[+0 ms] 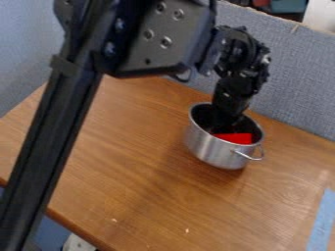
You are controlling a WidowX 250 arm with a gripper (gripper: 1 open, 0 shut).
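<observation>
A stainless steel pot (216, 149) with side handles stands on the wooden table (118, 167), right of centre. A red object (238, 137) lies inside it. The black gripper (225, 120) reaches down into the pot from above, at its back part; its fingertips are hidden by the pot, so what is between them does not show.
A grey padded wall (295, 98) runs along the back of the table. The table's left and front right are clear. A light blue strip (320, 221) lies at the right edge.
</observation>
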